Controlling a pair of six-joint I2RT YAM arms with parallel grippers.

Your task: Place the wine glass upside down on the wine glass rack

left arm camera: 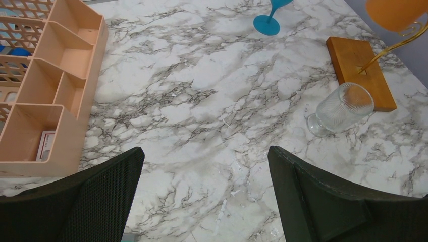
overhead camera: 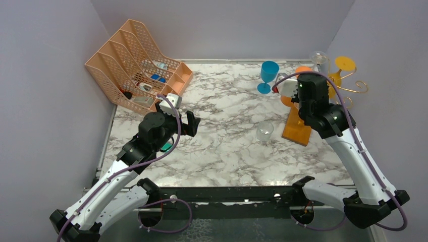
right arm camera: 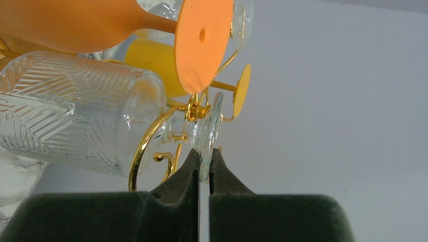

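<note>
A ribbed clear wine glass (right arm camera: 86, 111) hangs upside down at the gold wire rack (right arm camera: 146, 143), its stem beside the curled wires. My right gripper is shut on the rim of that glass's foot (right arm camera: 214, 126). In the top view the right arm covers this glass and much of the rack, whose wooden base (overhead camera: 297, 130) shows below. Over the left part of the table, my left gripper (overhead camera: 192, 124) stands open and empty; its fingers (left arm camera: 111, 189) are wide apart in the left wrist view.
Orange (right arm camera: 204, 45) and yellow (overhead camera: 345, 63) glasses hang on the rack, with another clear one. A blue goblet (overhead camera: 269, 70) and a clear glass (overhead camera: 264, 131) stand on the table. An orange-tan organizer (overhead camera: 184, 75) fills the back left; the middle is free.
</note>
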